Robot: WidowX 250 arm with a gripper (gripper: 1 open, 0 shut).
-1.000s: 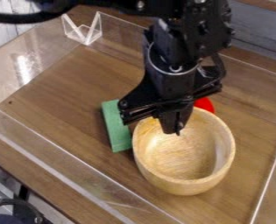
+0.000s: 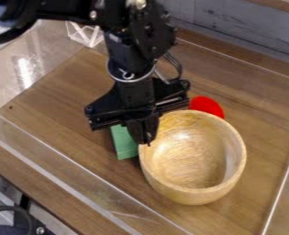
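Observation:
My black gripper (image 2: 144, 128) is low at the left rim of a pale wooden bowl (image 2: 205, 171), pointing down; it looks shut, and I see nothing held between its fingers, though the tips are hard to make out. A green block (image 2: 125, 147) lies left of the bowl, partly behind the gripper. A red object (image 2: 206, 105) sits behind the bowl, partly hidden by it.
The wooden table (image 2: 61, 119) is clear to the left. A clear rack (image 2: 85, 33) stands at the back left. A wall (image 2: 245, 37) runs along the back, and clear-edged borders line the front left and right.
The gripper has moved left from over the bowl's middle to its left rim, beside the green block. The bowl and block look unmoved.

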